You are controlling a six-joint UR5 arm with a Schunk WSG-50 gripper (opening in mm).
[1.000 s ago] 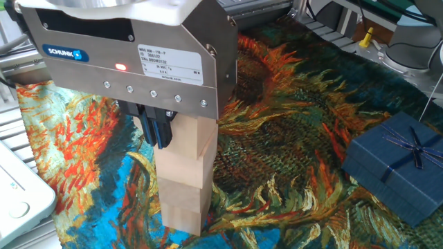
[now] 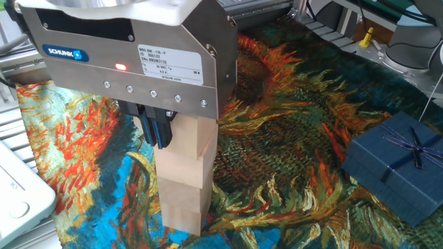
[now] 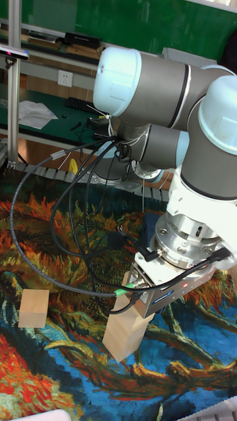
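A column of several light wooden blocks (image 2: 185, 169) stands upright on the painted cloth in exterior view 2, its layers slightly offset. My gripper (image 2: 156, 135) is at the column's top, with the metal body overhanging the uppermost block. Its dark fingers (image 2: 163, 130) appear close together, in front of the top block's near face. Whether they clasp that block cannot be told, as the body and the block hide part of them. From exterior view 3, the column (image 3: 128, 333) shows beneath the gripper body, and the fingers are hidden. A separate wooden block (image 3: 33, 308) lies on the cloth to the left.
A dark blue gift box (image 2: 398, 166) with a ribbon sits at the right in exterior view 2. A white device (image 2: 22, 190) is at the left edge. Black cables (image 3: 52, 224) loop beside the arm. Open cloth (image 2: 277, 138) lies between column and box.
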